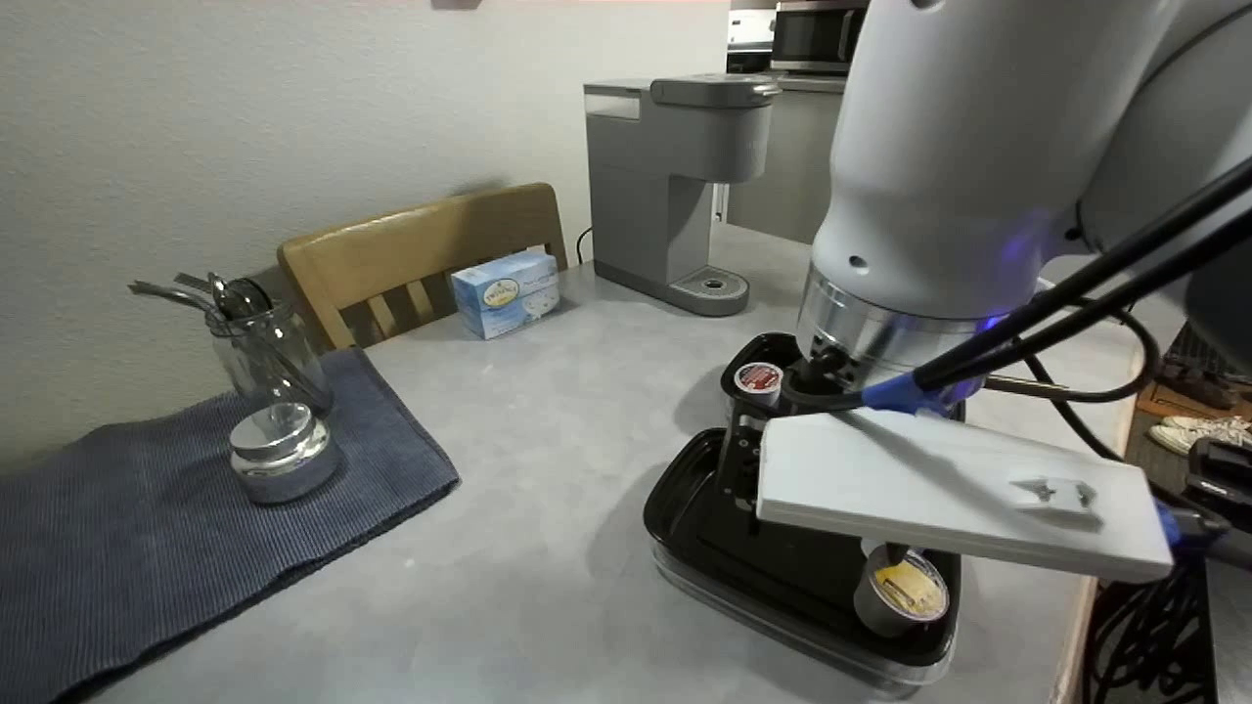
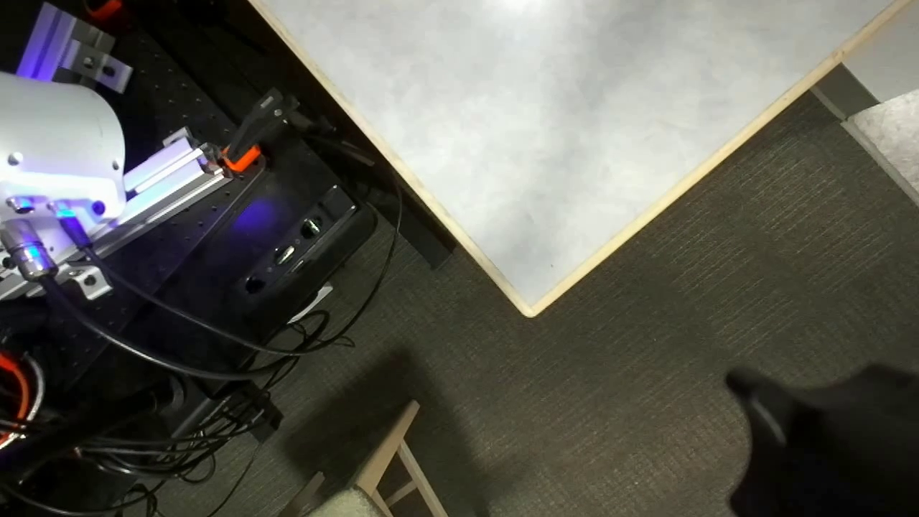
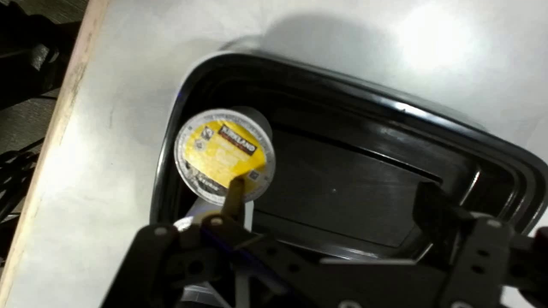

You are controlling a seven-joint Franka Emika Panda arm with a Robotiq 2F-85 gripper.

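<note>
A coffee pod with a yellow lid (image 3: pixel 226 149) sits in one end of the black tray (image 1: pixel 669 505). In the wrist view my gripper is open above the tray, its fingers spread wide. One fingertip (image 3: pixel 236 191) overlaps the yellow lid's edge; whether it touches is not clear. The other finger (image 3: pixel 431 205) is over the tray's opposite end, and no object lies between them. Another pod (image 3: pixel 203 208) beside the yellow one is mostly hidden behind the gripper. A red-lidded pod (image 1: pixel 758 377) sits in a farther black container (image 1: pixel 769 342).
A grey coffee maker (image 1: pixel 634 176) stands at the back, near a blue tea box (image 1: pixel 507 293). On the left, a blue mat (image 1: pixel 117 528) carries a silver-lidded jar (image 1: pixel 282 452) and a glass jar of utensils (image 1: pixel 264 352). The table's middle is clear.
</note>
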